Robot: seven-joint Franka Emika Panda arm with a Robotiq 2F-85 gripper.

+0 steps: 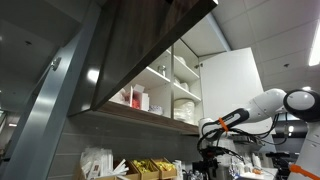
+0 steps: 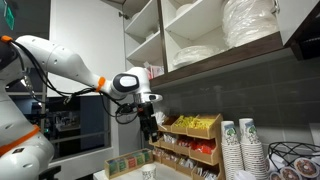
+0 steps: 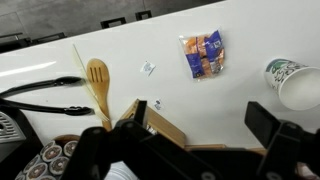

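My gripper is open over a white counter (image 3: 225, 115), with a wide gap between its black fingers and nothing held. Ahead of it in the wrist view lies a small orange and blue snack packet (image 3: 204, 54). A white paper cup (image 3: 292, 84) with a printed band is at the right edge, its mouth toward the camera. On the left are a wooden slotted spoon (image 3: 98, 76) and black-handled tongs (image 3: 40, 105). Exterior view 2 has the gripper (image 2: 149, 128) pointing down above a white cup (image 2: 148, 172).
A cardboard box (image 3: 158, 122) and a holder of coffee pods (image 3: 48, 160) border the near side of the counter. In exterior view 2, a tiered snack rack (image 2: 190, 143) and stacked paper cups (image 2: 231, 147) stand along the wall, below an open cabinet (image 2: 205, 35).
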